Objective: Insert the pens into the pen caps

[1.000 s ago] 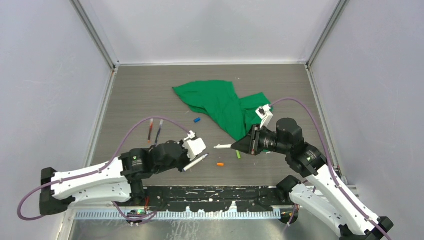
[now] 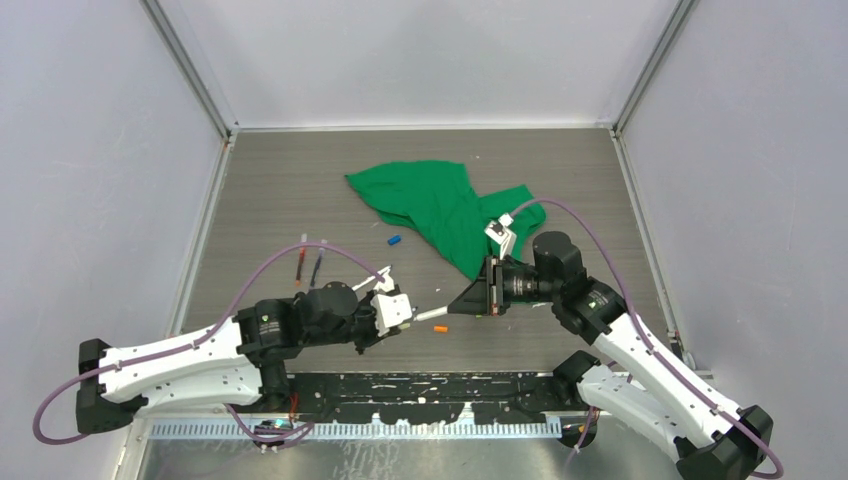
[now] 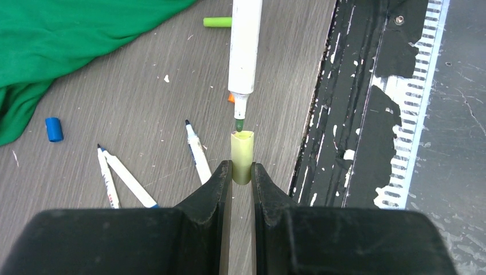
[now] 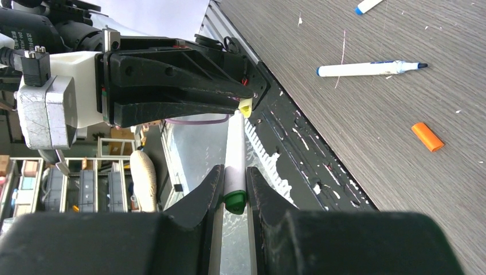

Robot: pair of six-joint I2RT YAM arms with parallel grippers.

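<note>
My left gripper is shut on a pale yellow-green pen cap (image 3: pixel 242 150), its open mouth turned toward the marker. In the right wrist view the cap (image 4: pixel 245 107) shows at the tips of the left fingers. My right gripper is shut on the white marker (image 4: pixel 234 149) near its green end (image 4: pixel 235 201). That marker's dark green nib (image 3: pixel 239 124) is at the cap's mouth in the left wrist view; whether it has entered cannot be told. From above, the marker (image 2: pixel 431 314) bridges the two grippers.
On the table lie a blue cap (image 3: pixel 54 129), an orange cap (image 4: pixel 427 137), a green cap (image 3: pixel 217 22) and several pens, one of them a blue-tipped marker (image 4: pixel 367 69). Green cloth (image 2: pixel 440 200) covers the back middle. Bare table shows at the right.
Since a second ago my right gripper has carried the marker left and forward, up to the left gripper. The left gripper has edged right over a loose pen.
</note>
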